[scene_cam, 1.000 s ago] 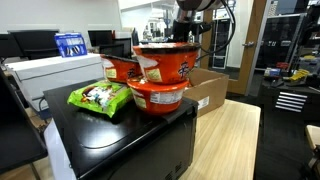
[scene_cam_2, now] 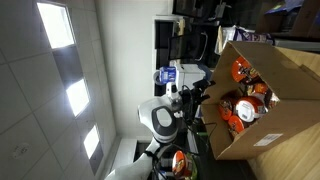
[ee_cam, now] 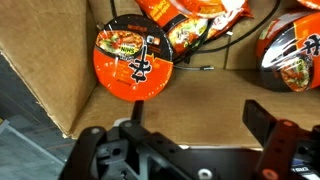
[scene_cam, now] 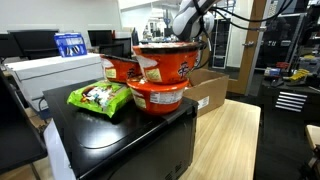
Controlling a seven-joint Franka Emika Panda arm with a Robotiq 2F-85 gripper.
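Observation:
My gripper is open over the cardboard box, its dark fingers (ee_cam: 272,128) wide apart with nothing between them. Ahead of the left finger, in the wrist view, a round noodle bowl (ee_cam: 133,57) with a black and orange lid lies near the box's left wall. A second bowl (ee_cam: 293,52) rests at the right, partly cut off by the frame. Between them at the top is an orange-red noodle packet (ee_cam: 190,22). Exterior view 2 shows the white arm (scene_cam_2: 158,118) reaching to the box (scene_cam_2: 284,86), with red packages inside.
In exterior view 1, stacked red bowls (scene_cam: 164,96) and a green packet (scene_cam: 100,97) stand on a black surface (scene_cam: 92,134) in front. Behind them is the cardboard box (scene_cam: 209,91). Bare wooden tabletop (scene_cam: 232,136) lies to the right. Dark cables cross the wrist view.
The arm over the box has shifted somewhat to the right in exterior view 1. The bowls and green packet in front have not moved.

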